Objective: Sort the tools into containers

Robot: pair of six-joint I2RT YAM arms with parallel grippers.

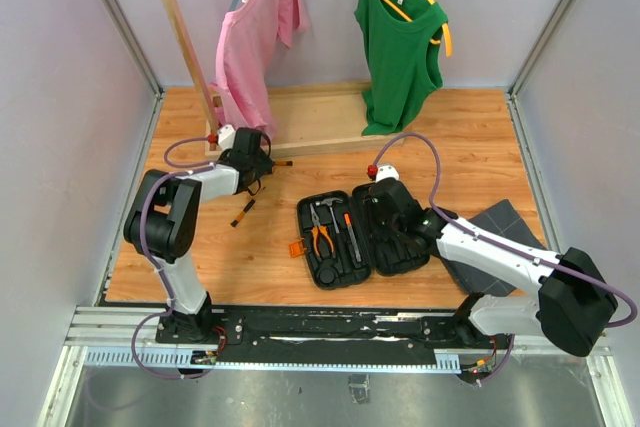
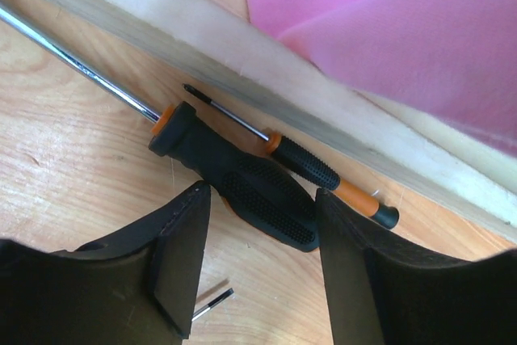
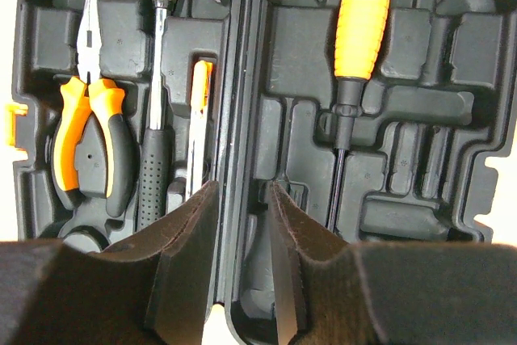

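Observation:
My left gripper stands open around the black handle of a large screwdriver (image 2: 266, 208), beside a small orange-black screwdriver (image 2: 311, 167) lying along the wooden rail. A thin tool tip (image 2: 218, 300) shows below; another small screwdriver (image 1: 243, 212) lies on the table. The open black toolbox (image 1: 330, 262) holds pliers (image 3: 113, 131), a hammer (image 3: 157, 62), an orange-topped knife (image 3: 199, 103) and a yellow screwdriver (image 3: 362, 22) in its right half. My right gripper hangs over the toolbox, part open.
A wooden rack base (image 1: 320, 142) with a pink shirt (image 1: 245, 57) and green top (image 1: 395, 57) lines the back. A dark pad (image 1: 505, 222) lies at right. The table's left front is clear.

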